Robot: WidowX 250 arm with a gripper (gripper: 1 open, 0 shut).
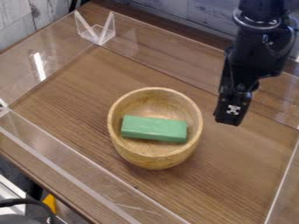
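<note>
A round wooden bowl point(163, 153) sits on the wooden table, near the centre of the camera view, holding a green rectangular block point(153, 129). My gripper point(230, 105) hangs at the right, above and to the right of the bowl, apart from it. It is open, and I see nothing held in it.
A small clear wire-like holder point(97, 28) stands at the back left. The table point(70, 105) is otherwise bare on the left and in front. A wall runs along the back, and dark cables lie at the bottom-left corner.
</note>
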